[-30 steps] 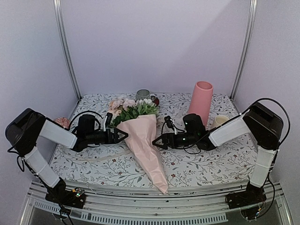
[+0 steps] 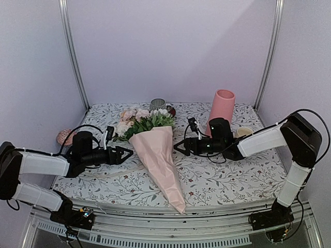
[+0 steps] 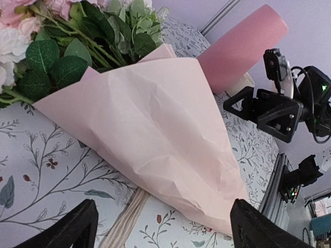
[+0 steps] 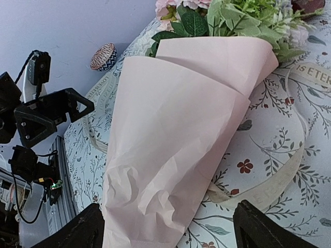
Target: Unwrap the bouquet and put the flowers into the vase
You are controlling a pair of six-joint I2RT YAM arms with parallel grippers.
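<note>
A bouquet of pink and white flowers (image 2: 135,120) with green leaves lies on the table, its stems inside a pale pink paper wrap (image 2: 158,160) that tapers toward the front edge. The tall pink vase (image 2: 222,111) stands upright at the back right. Left of the wrap, my left gripper (image 2: 128,155) is open, with nothing between its fingers. My right gripper (image 2: 178,146) is open too, on the wrap's right side and apart from it. In the left wrist view the paper wrap (image 3: 150,113) lies beyond the fingers (image 3: 256,225). The stems are hidden by paper.
A cream cup (image 2: 243,133) stands right of the vase, partly behind my right arm. A striped cup (image 2: 158,104) sits behind the flowers, and a woven ball-like basket (image 2: 65,137) at the left. A pale ribbon (image 4: 279,181) lies beside the wrap. The front right table is clear.
My left gripper has drawn back leftward and lower, away from the wrap. The right gripper has shifted slightly right and up, and its gap to the wrap has widened. Bouquet and vase have stayed put.
</note>
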